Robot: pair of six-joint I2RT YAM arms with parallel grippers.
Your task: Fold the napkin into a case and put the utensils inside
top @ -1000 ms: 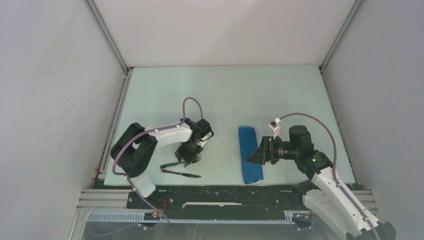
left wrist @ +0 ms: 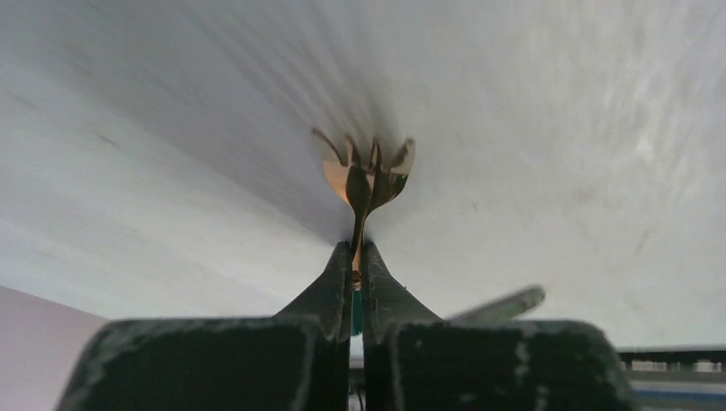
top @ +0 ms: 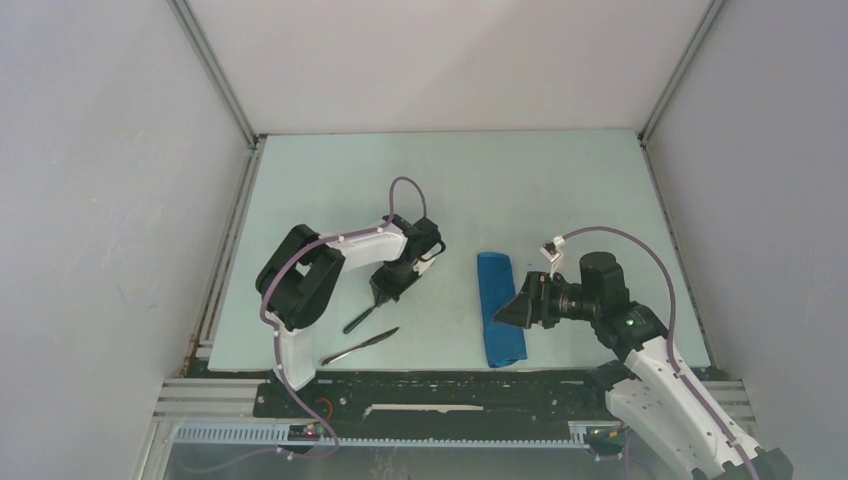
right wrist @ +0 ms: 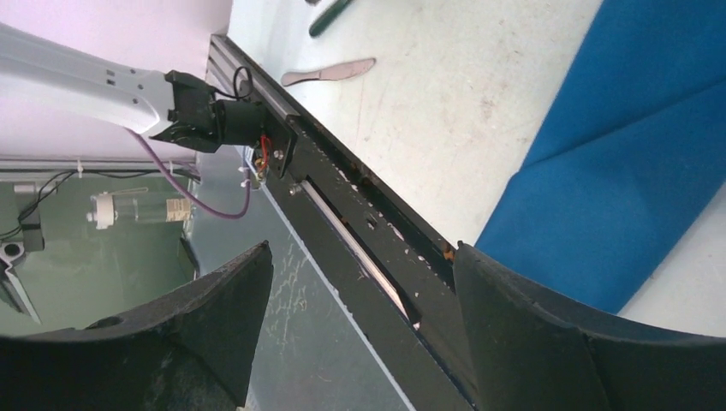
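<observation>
Between the fingers of my left gripper is the neck of a gold fork [left wrist: 360,184], its tines pointing away from the fingers. The fork's dark handle [top: 358,319] sticks out below the gripper in the top view. The knife [top: 360,346] lies slanted on the table near the front edge; its blade tip [left wrist: 514,301] shows blurred in the left wrist view. The folded blue napkin [top: 498,300] is a narrow upright strip right of centre. My right gripper stands open beside the napkin's right side, nothing between its fingers.
The pale table [top: 440,180] is bare at the back and between the left arm and the napkin. A dark rail [top: 540,405] runs along the front edge. Walls stand at both sides and the back.
My left gripper moved toward the back and right, swinging the fork diagonal. The knife has turned from nearly level to slanted. The napkin and right arm stay put.
</observation>
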